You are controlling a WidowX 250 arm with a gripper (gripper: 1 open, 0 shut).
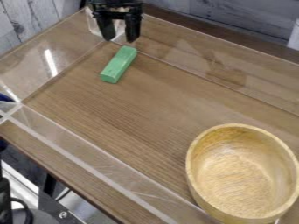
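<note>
A green rectangular block (pixel 118 64) lies on the wooden table toward the back left. Just behind it, at the top of the view, the black gripper (pixel 119 31) hangs over a clear, whitish container (pixel 100 24); its two dark fingers are parted and point down, with nothing seen held between them. A large pale wooden bowl (pixel 239 172) stands at the front right.
The table (pixel 140 122) is mostly bare in the middle and right. Marble-look walls run along the back and left. Clear glossy strips or sheet lie along the left side, and dark robot parts show at the bottom left corner.
</note>
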